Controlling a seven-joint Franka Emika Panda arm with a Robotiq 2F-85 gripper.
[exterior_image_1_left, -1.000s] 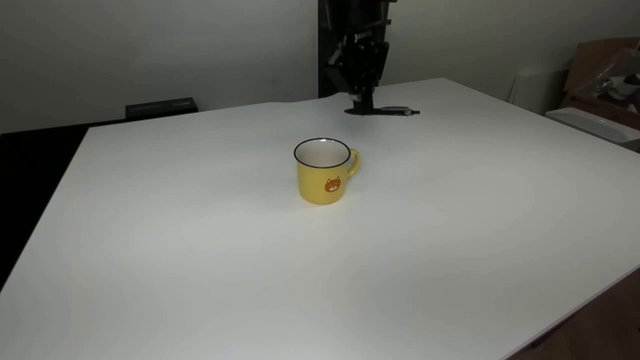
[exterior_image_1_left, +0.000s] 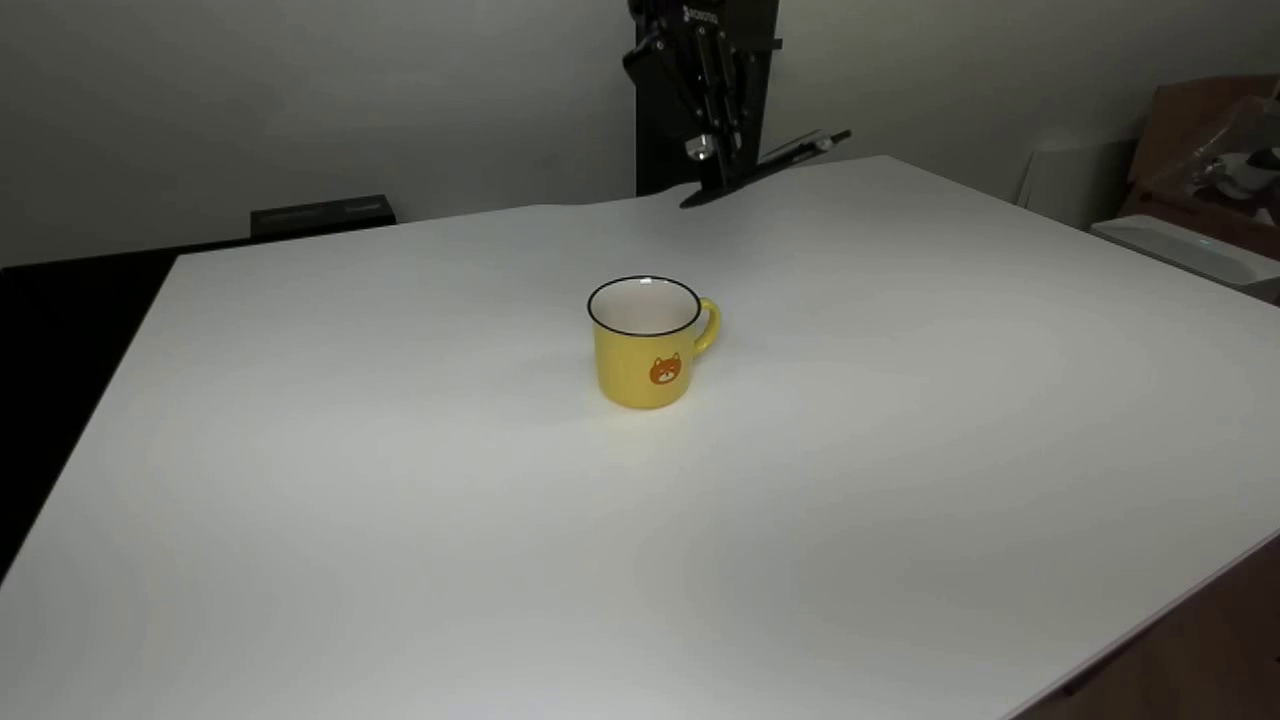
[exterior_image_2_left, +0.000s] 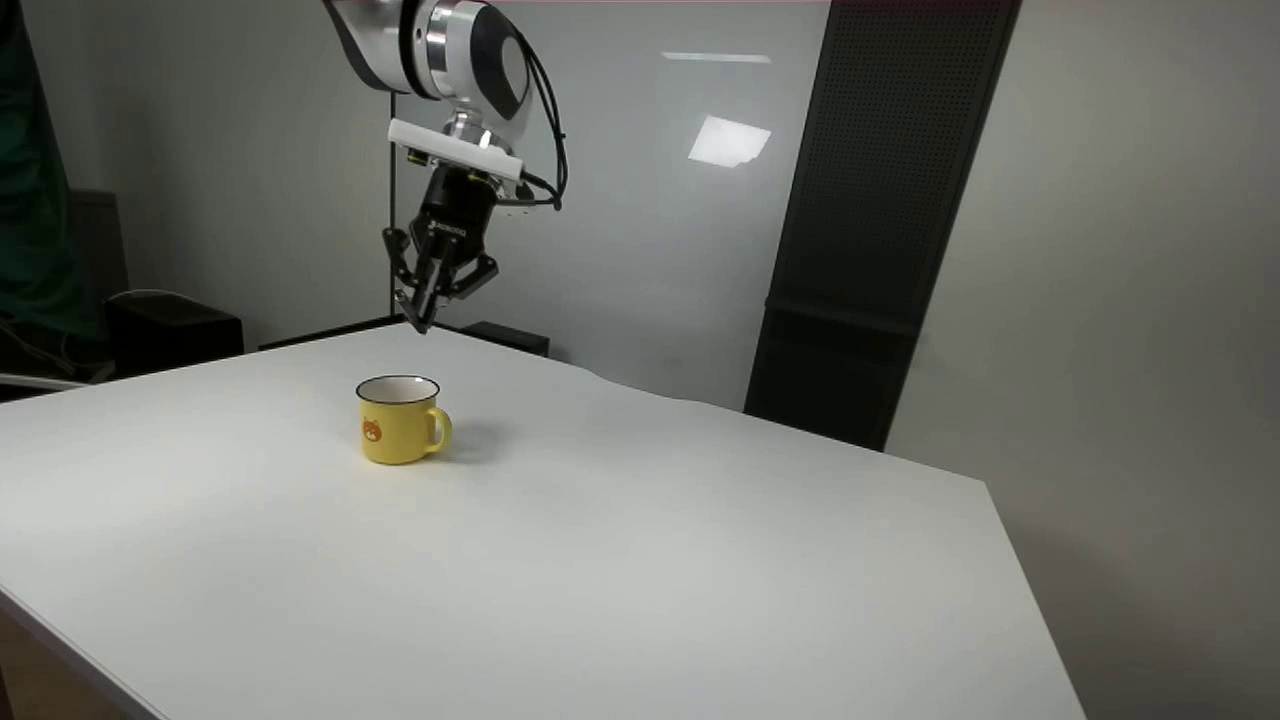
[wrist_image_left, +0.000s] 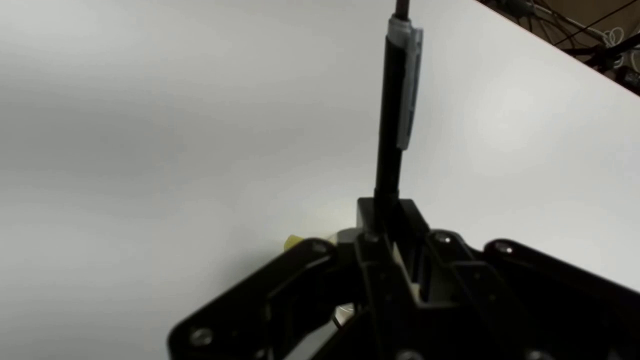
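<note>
My gripper (exterior_image_1_left: 721, 180) is shut on a black pen (exterior_image_1_left: 777, 162), above the back of the table. In exterior view 1 the pen slants, its clip end raised to the right and its pointed end lower to the left. The wrist view shows the pen (wrist_image_left: 391, 117) reaching up from between the fingertips. A yellow mug (exterior_image_1_left: 644, 366) with a dark rim and an orange bear face stands upright and apart from my gripper. Its handle points right in both exterior views. In exterior view 2 my gripper (exterior_image_2_left: 420, 322) hangs above and behind the mug (exterior_image_2_left: 399, 432); the pen is hard to make out there.
The white table (exterior_image_1_left: 396, 540) is otherwise bare, with wide free room around the mug. A black box (exterior_image_1_left: 321, 217) lies beyond the back edge. Past the right edge are a white tray (exterior_image_1_left: 1182, 250) and a cardboard box (exterior_image_1_left: 1182, 126).
My gripper has risen and tilted, carrying the pen up with it. The pen went from nearly level to slanted, clip end higher. The mug has not moved.
</note>
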